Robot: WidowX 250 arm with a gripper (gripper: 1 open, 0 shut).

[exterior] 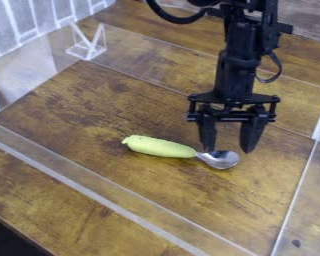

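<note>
A spoon with a pale yellow-green handle (159,145) lies on the wooden table (83,170), its metal bowl (219,159) pointing right. My black gripper (230,138) hangs just above and behind the spoon's bowl, its two fingers spread apart and pointing down. I see nothing held between them; whether they touch the spoon I cannot tell.
A clear plastic barrier crosses the table at the left and along the front, with another clear panel (314,200) at the right. A small white bracket (89,45) stands at the back left. The table around the spoon is clear.
</note>
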